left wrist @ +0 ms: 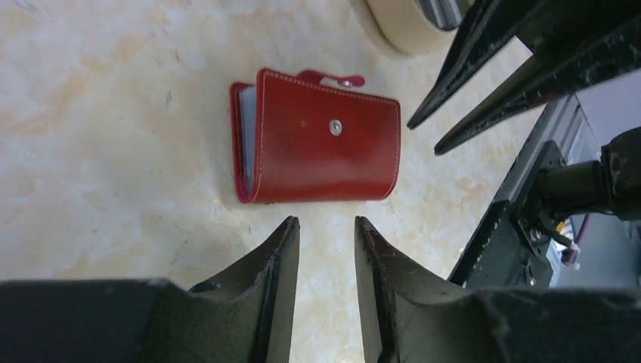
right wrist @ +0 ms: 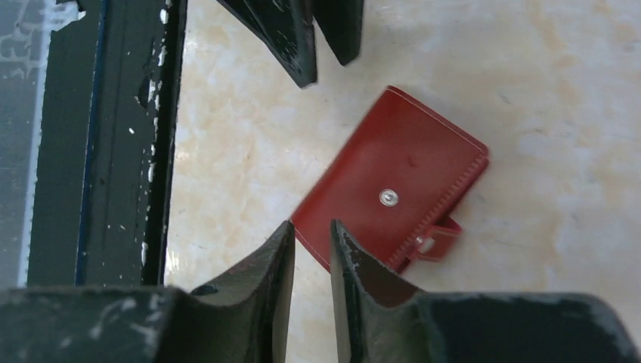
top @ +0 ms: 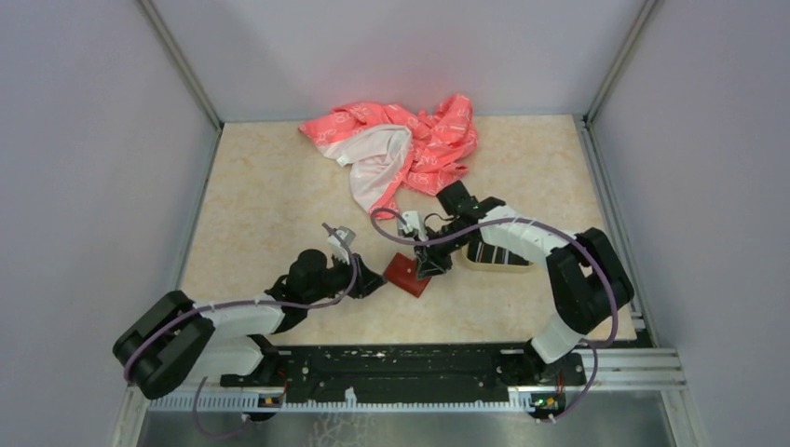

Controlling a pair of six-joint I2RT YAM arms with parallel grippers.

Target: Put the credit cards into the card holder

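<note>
A dark red card holder (top: 401,273), closed, with a round snap, lies flat near the table's middle. In the left wrist view, the card holder (left wrist: 329,144) gapes slightly at one side, showing a pale layer inside. My left gripper is partly open and empty, just short of the holder on its left. My right gripper hovers over the holder's right edge, its fingers parted by a narrow gap with nothing between. Several dark and light strips, perhaps cards, stand in a tan tray (top: 500,268); the right arm partly covers it.
A crumpled pink-and-white cloth (top: 447,126) lies at the back of the table. Both grippers are close to each other around the holder. The table's left side and front right are clear.
</note>
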